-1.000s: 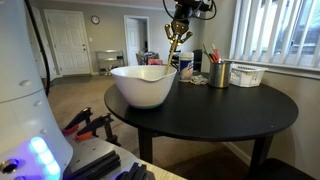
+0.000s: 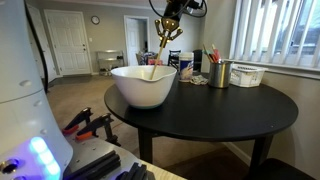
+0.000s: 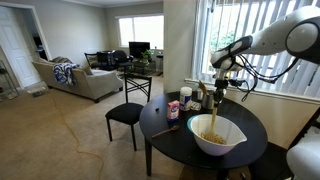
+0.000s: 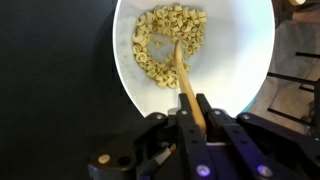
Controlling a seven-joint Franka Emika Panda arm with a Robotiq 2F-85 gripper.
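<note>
My gripper is shut on a long wooden stick or spoon handle [image 4: 187,85]. A large white bowl [image 2: 143,91] stands on the dark round table. In the wrist view, a patch of curved elbow-style pasta lies in the bowl to one side, and the stick's far end reaches to it. Whether that end touches the bowl's floor is hard to tell. The gripper is above the bowl in exterior view 1, with the stick slanting down past the rim.
On the table [image 2: 235,108] stand a metal utensil canister [image 2: 219,74], a white basket [image 2: 247,75] and a lidded tub [image 3: 185,94]. A pink carton [image 3: 173,112] and a reddish spoon [image 3: 166,131] are near the bowl. The table's right side in exterior view 1 is bare.
In exterior view 1 the gripper has moved left, carrying the stick from near the bowl's right rim to over its middle. Bowl and table items look unmoved.
</note>
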